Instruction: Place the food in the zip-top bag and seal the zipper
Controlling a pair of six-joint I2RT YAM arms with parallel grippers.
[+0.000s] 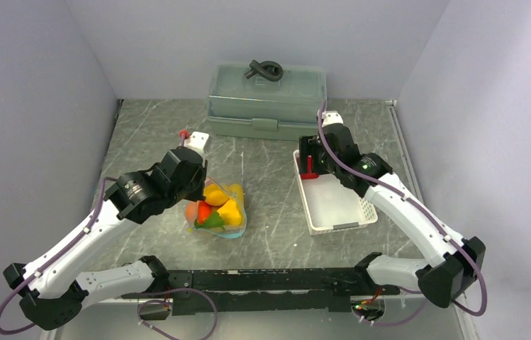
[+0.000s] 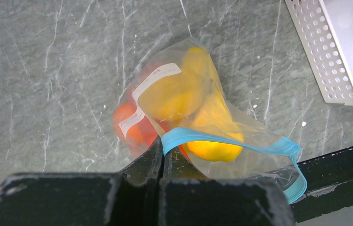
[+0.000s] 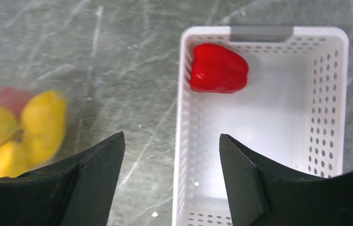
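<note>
The clear zip top bag (image 2: 259, 128) has a light blue zipper (image 2: 290, 149) along its mouth, which gapes open. Yellow food (image 1: 230, 211), an orange-red piece (image 1: 204, 210) and a green piece (image 1: 214, 221) are inside it. My left gripper is shut on one end of the bag's mouth, at the zipper edge. Over the white basket, my right gripper has its fingers apart, nothing between them. A red pepper (image 3: 218, 69) lies in a corner of the basket, partly hidden by that gripper in the top view.
The white basket (image 3: 179, 155) stands right of the bag, otherwise empty. At the back is a pale green lidded box (image 1: 262, 106) with a dark looped item (image 1: 266, 70) on top. Bare grey tabletop (image 1: 269, 205) lies between bag and basket.
</note>
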